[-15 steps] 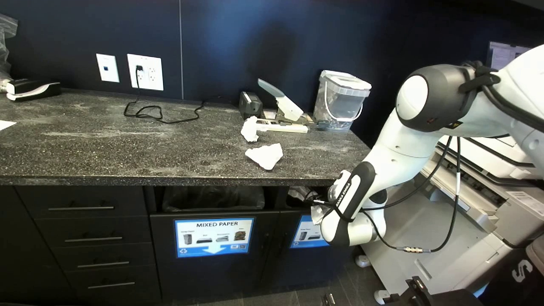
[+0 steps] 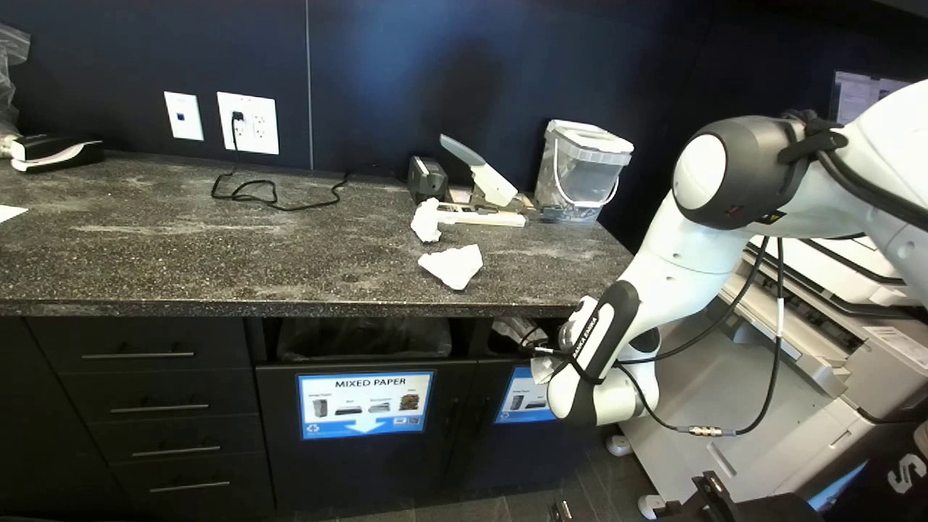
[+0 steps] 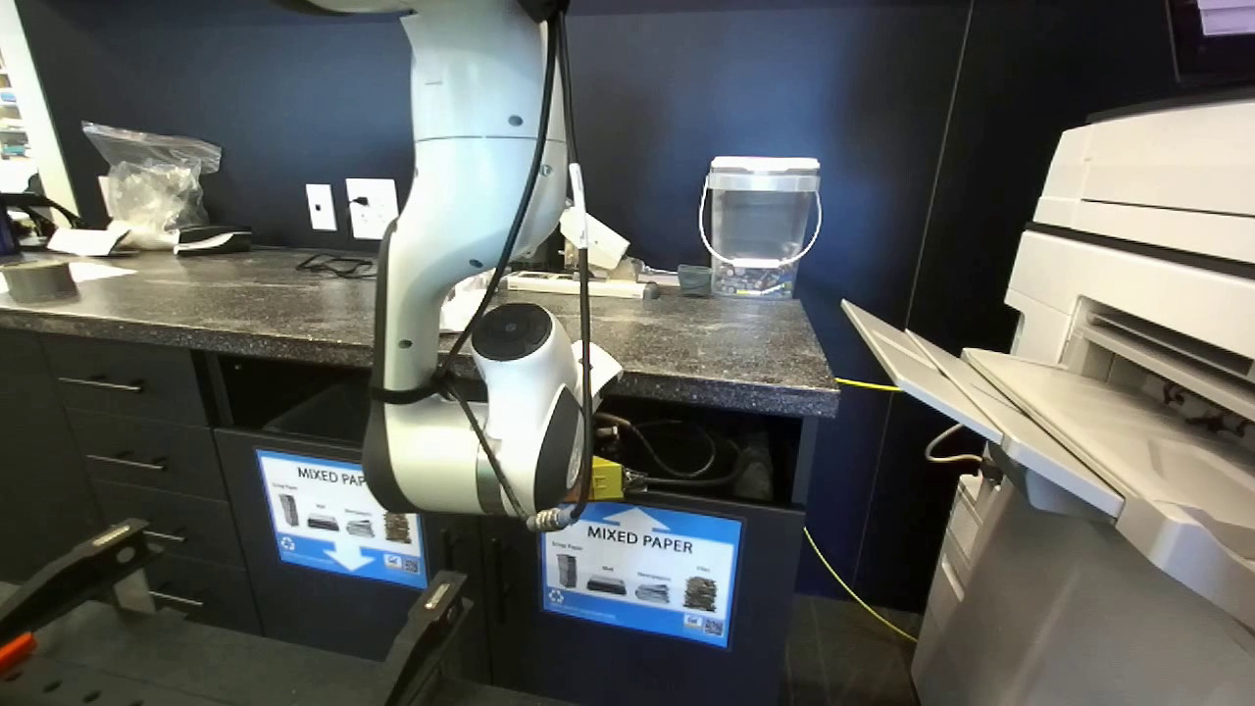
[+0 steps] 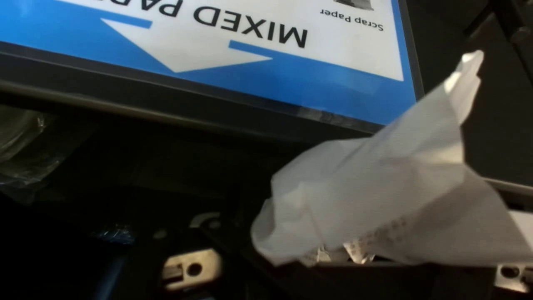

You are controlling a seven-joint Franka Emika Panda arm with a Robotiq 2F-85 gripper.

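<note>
In the wrist view, my gripper is open, its two fingertips wide apart. Crumpled white paper (image 4: pixel 379 195) fills much of the space in front of them, overlapping the right side; whether it touches a finger cannot be told. Below the paper is the dark opening of a bin compartment (image 4: pixel 165 165). On the counter (image 2: pixel 261 252), two more crumpled white papers lie apart: one piece (image 2: pixel 454 266) near the front and another piece (image 2: pixel 426 221) behind it. The arm mostly hides the gripper in the second exterior view.
Mixed paper signs (image 2: pixel 365 405) mark the bin fronts under the counter. A stapler (image 2: pixel 487 178) and a clear lidded bucket (image 2: pixel 581 170) stand at the back right. The printer (image 3: pixel 1129 353) is to the right. The counter's left middle is mostly free.
The arm has shifted very slightly. White paper by the gripper looks a little lower and fainter than before. The papers on the counter have stayed put.
</note>
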